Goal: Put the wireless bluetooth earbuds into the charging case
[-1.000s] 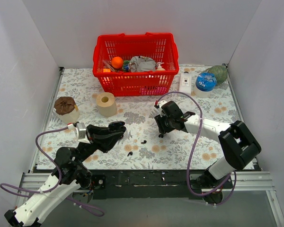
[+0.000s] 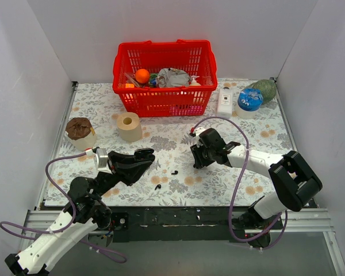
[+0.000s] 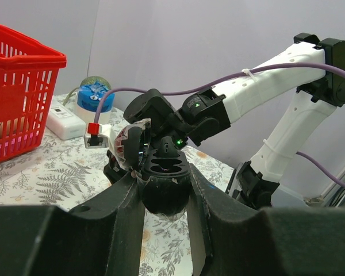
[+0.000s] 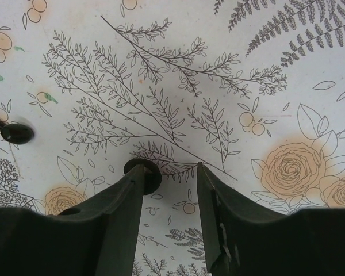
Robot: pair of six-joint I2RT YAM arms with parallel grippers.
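Note:
The black charging case (image 3: 168, 187) is pinched between the fingers of my left gripper, lid up and its hollows facing the camera. From above, the case (image 2: 144, 153) hangs over the table's left-middle with my left gripper (image 2: 140, 163) around it. Two small black earbuds, one (image 2: 174, 172) nearer the middle and one (image 2: 157, 187) nearer the front, lie on the cloth. My right gripper points down, part open. A small round black piece (image 4: 152, 178) lies by its left fingertip, partly covered. One of the black earbuds (image 4: 16, 133) lies farther left.
A red basket (image 2: 161, 103) with various items stands at the back. A tape roll (image 2: 129, 127) and brown-topped container (image 2: 80, 133) are at left. At back right are a white box (image 2: 225, 103) and blue-lidded tub (image 2: 249, 101). Purple cables loop from both arms.
The right gripper has shifted slightly toward the front and right, over the small black piece that showed beneath it before. The left arm has hardly moved, and both loose earbuds lie where they were.

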